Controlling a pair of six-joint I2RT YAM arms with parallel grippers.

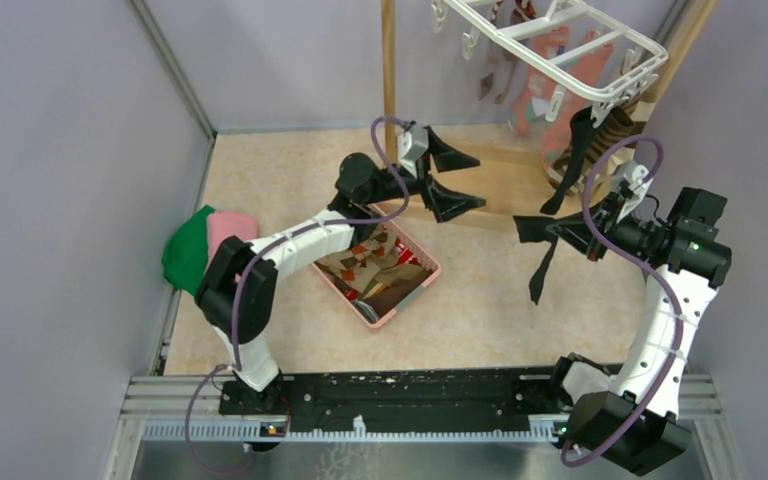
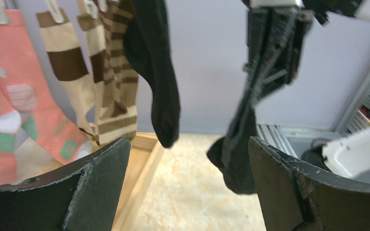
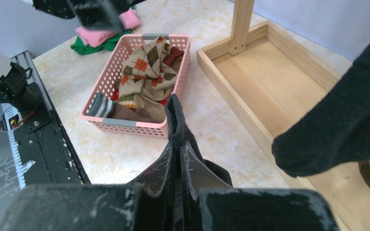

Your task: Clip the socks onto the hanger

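Observation:
A white clip hanger (image 1: 550,50) hangs at the upper right of the top view. From its near corner one dark sock (image 1: 577,155) hangs down, also seen beside the patterned socks in the left wrist view (image 2: 159,77). A second dark sock (image 3: 176,125) is pinched between the shut fingers of my right gripper, its end dangling below in the top view (image 1: 540,275). My left gripper (image 1: 468,183) stands wide open, left of the hanging sock, with nothing between its fingers.
Striped brown socks (image 2: 118,77) and coral socks (image 2: 33,91) hang from the hanger above a wooden base (image 3: 241,96). A pink basket (image 3: 178,72) holds several socks. Pink and green cloths (image 1: 230,228) lie at the left. The front table is clear.

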